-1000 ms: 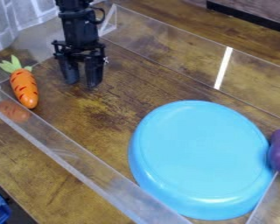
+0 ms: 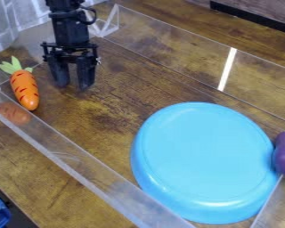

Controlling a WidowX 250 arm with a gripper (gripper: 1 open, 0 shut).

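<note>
My black gripper (image 2: 71, 68) is low over the wooden surface at the upper left, inside a clear-walled enclosure. A toy carrot (image 2: 25, 86) with green leaves lies just left of it. The fingers are open and hold nothing.
A large light-blue disc (image 2: 202, 158) fills the lower right, with a purple object (image 2: 284, 153) at its right edge. Transparent walls cross the lower left and upper right. The middle of the wooden surface is clear.
The arm and gripper have shifted slightly to the left, toward the carrot. The carrot and blue disc are unchanged.
</note>
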